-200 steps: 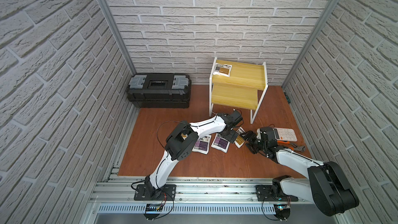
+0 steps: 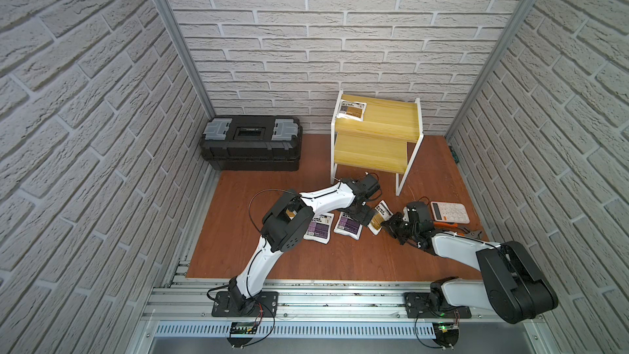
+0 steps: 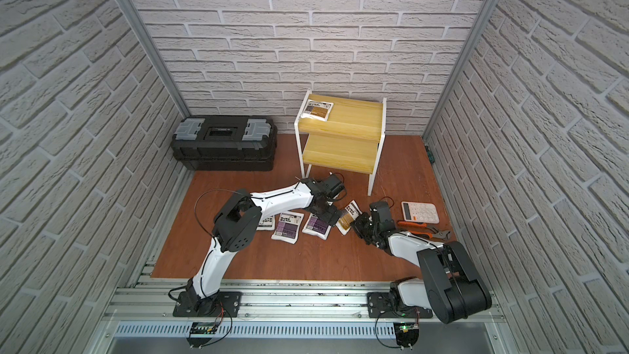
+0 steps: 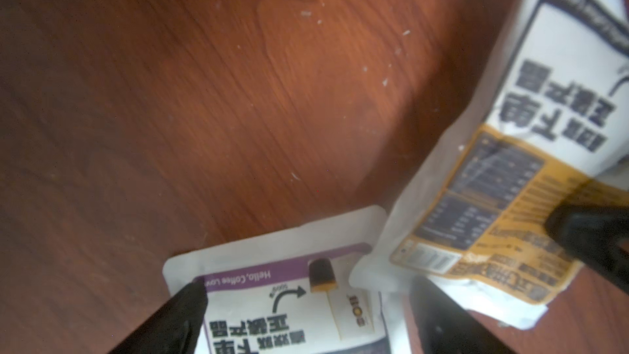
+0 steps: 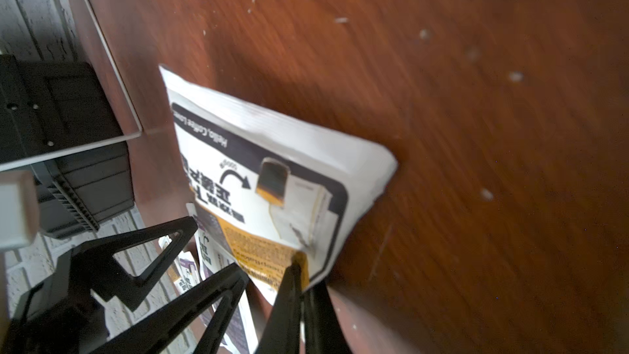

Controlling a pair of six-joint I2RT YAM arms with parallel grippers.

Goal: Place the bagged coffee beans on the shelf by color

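Note:
An orange-labelled coffee bag is pinched at its edge by my right gripper, which is shut on it. In the left wrist view the same bag stands tilted, one corner overlapping a purple-labelled bag. My left gripper is open over that purple bag, its fingers wide apart. Another purple bag lies farther left. On the upper board of the shelf, at its left end, rests an orange-labelled bag. The lower board looks bare.
A black toolbox stands at the back left. A pale calculator-like item and an orange-handled tool lie to the right. Both arms work close together, with open table in front of them.
My right gripper has closed from open onto the orange bag's edge, and the bag has shifted and turned slightly. The left arm has hardly moved.

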